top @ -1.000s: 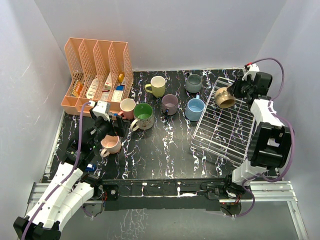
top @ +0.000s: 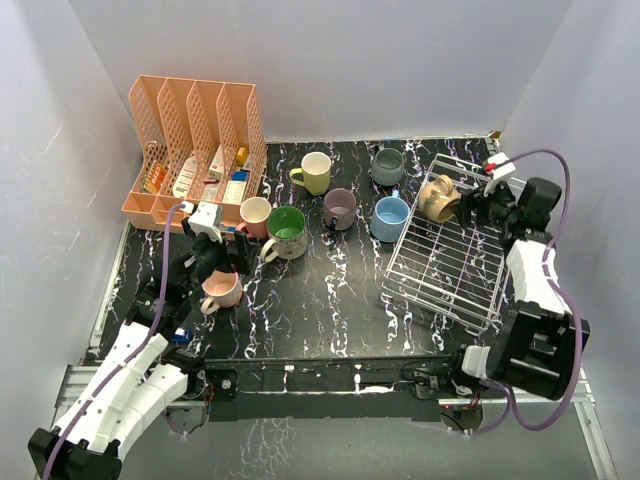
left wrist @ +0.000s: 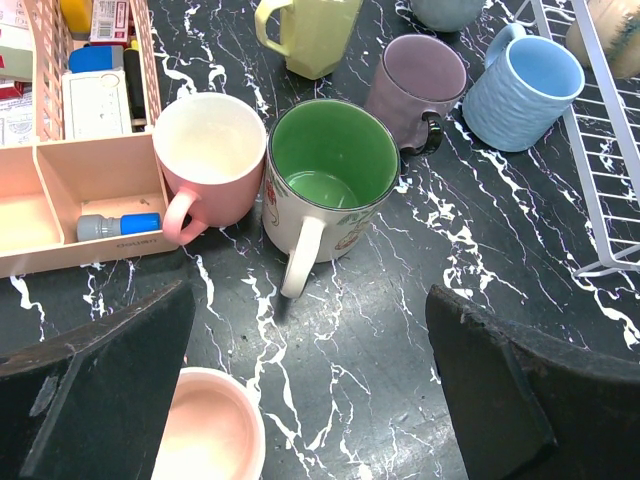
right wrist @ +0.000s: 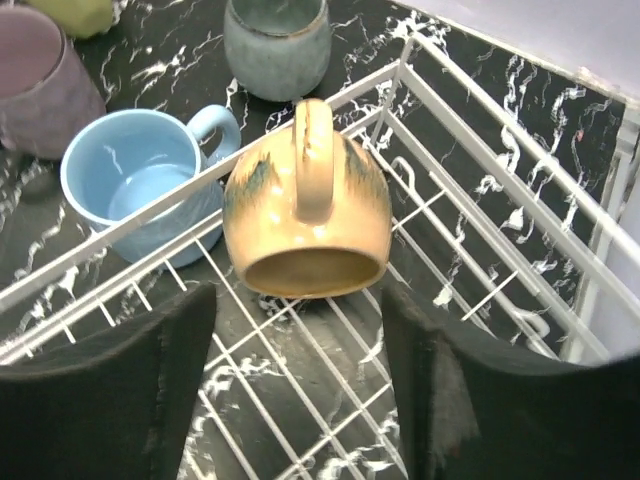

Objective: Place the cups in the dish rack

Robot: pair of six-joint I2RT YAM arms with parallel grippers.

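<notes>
A tan cup with a brown-green pattern lies in the white dish rack, near its far left corner. In the right wrist view the tan cup has its mouth toward me and its handle on top. My right gripper stands part open just short of that mouth, nothing between its fingers. Over the left of the table hangs my open left gripper, empty. On the table are a green-lined cup, pink cup, peach cup, yellow cup, purple cup, blue cup and grey-green cup.
An orange organizer with small boxes and bottles stands at the back left, against the pink cup. The blue cup sits close to the rack's left side. Front middle of the table is bare, as is most of the rack's near part.
The right gripper was at the tan cup a second ago; it has let go and backed off toward the front. The cup has shifted slightly left. The left arm has moved down slightly.
</notes>
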